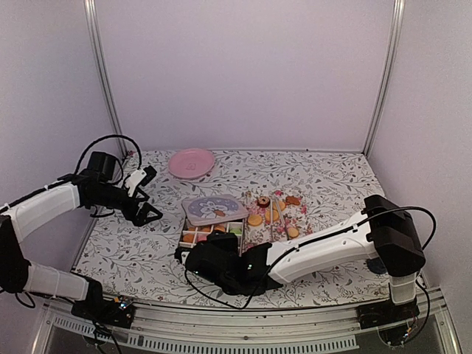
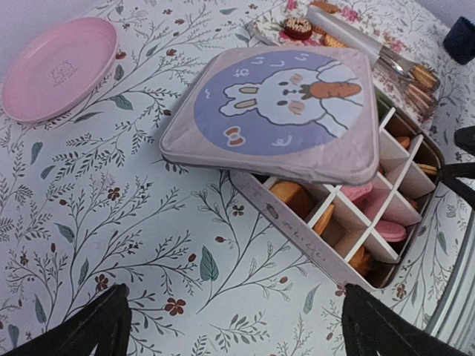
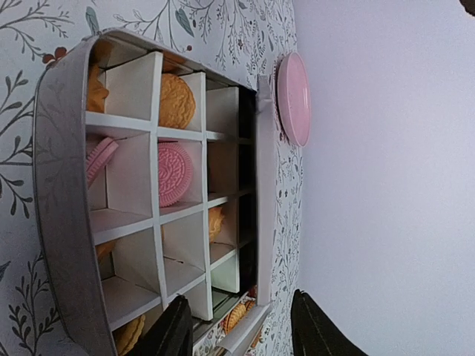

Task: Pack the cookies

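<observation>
The compartmented box (image 2: 293, 230) holds cookies in its cells, among them a pink round cookie (image 3: 174, 174) and an orange one (image 3: 177, 101). Its lid (image 2: 282, 111), with a white bunny on purple, lies askew over the box's back part, jutting past the back rim; the front cells are uncovered. My left gripper is open and empty over bare table, left of the box. At the box's front, my right gripper has its fingers apart; the lid's edge shows beyond them, and I see nothing gripped. The right arm hides the box's front in the top view.
A pink plate (image 1: 192, 163) lies at the back left. Loose cookies (image 1: 274, 214) and clear trays are right of the box, partly behind the right arm. A dark mug (image 1: 375, 266) stands at the right, mostly hidden. The left side of the table is otherwise clear.
</observation>
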